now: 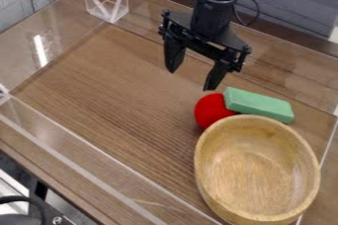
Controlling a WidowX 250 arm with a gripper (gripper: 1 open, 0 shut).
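Note:
My black gripper hangs over the upper middle of the wooden table, fingers spread open with nothing visible between them. Below it to the right, a red round object lies against a green block, just behind a large wooden bowl at the lower right.
The left and middle of the table are clear. A clear plastic piece stands at the upper left edge. A black cable lies at the lower left corner.

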